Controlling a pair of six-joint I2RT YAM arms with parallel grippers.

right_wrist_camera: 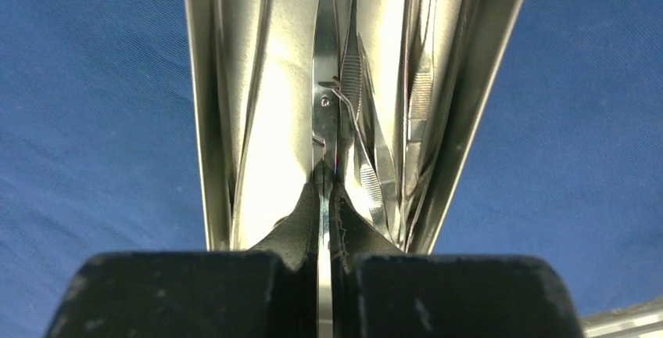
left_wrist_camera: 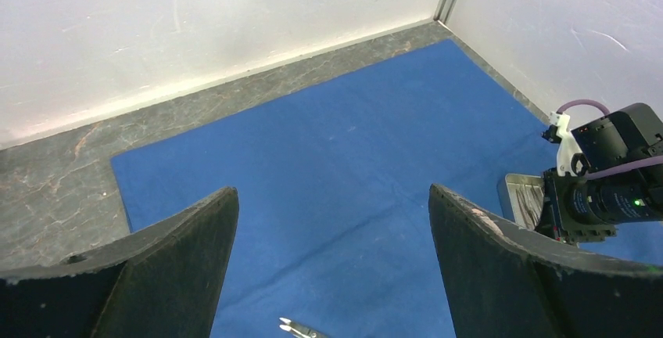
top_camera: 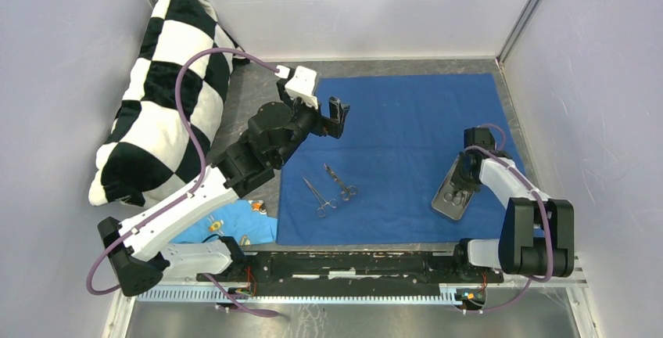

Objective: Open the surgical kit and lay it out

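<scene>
The metal tray (top_camera: 449,210) lies on the right side of the blue cloth (top_camera: 391,119). Inside it, the right wrist view shows scissors (right_wrist_camera: 324,111) along the middle, tweezers (right_wrist_camera: 370,185) just right of them and more slim instruments (right_wrist_camera: 421,95) by the right wall. My right gripper is down in the tray, its fingertips shut over the scissors' shanks; nothing shows clearly gripped, and the finger handles are mostly hidden. My left gripper hangs open and empty over the cloth. Two ring-handled instruments, a clamp (top_camera: 317,195) and scissors (top_camera: 339,181), lie on the cloth.
A checkered pillow (top_camera: 168,95) leans in the left corner. Light-blue cloth with small items (top_camera: 223,224) lies beneath the left arm. Much of the blue cloth's middle and back is bare. A wall (top_camera: 594,95) stands close to the right arm.
</scene>
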